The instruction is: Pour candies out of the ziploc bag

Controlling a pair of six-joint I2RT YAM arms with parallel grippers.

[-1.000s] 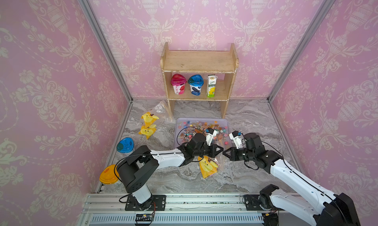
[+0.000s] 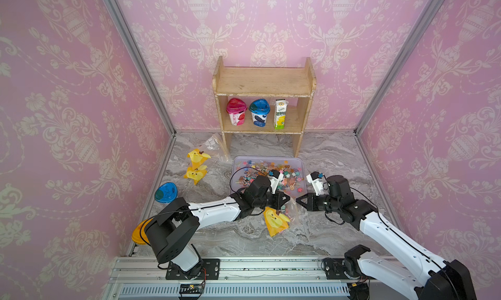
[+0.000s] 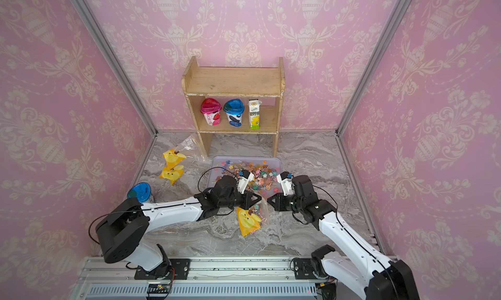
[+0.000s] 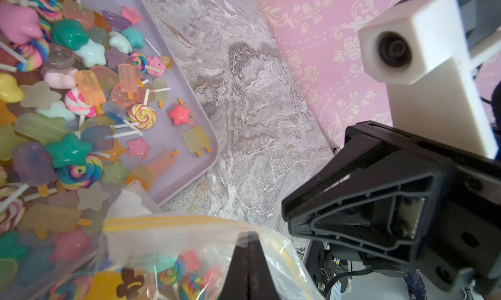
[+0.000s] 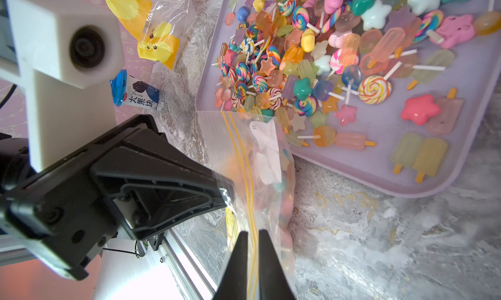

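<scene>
A ziploc bag [image 2: 276, 221] with a yellow animal face and candies inside lies in front of the lilac candy tray [image 4: 193, 148]. My left gripper [image 2: 286, 197] is at the bag's zipper edge; in its wrist view the dark fingertips [image 4: 246, 258] are together over the clear top. My right gripper [image 2: 301, 201] is right of the left one, at the zipper strip [image 5: 241, 159], its fingertips close together over it in the right wrist view; whether plastic is between them is unclear.
A wooden shelf [image 2: 264, 75] with two cups and a carton stands behind the tray. Other yellow bags [image 2: 198, 157] lie at back left, lidded cups at far left. Table is clear right of the tray.
My left gripper has drawn slightly left over the last second, away from the right one. The right gripper has shifted very little.
</scene>
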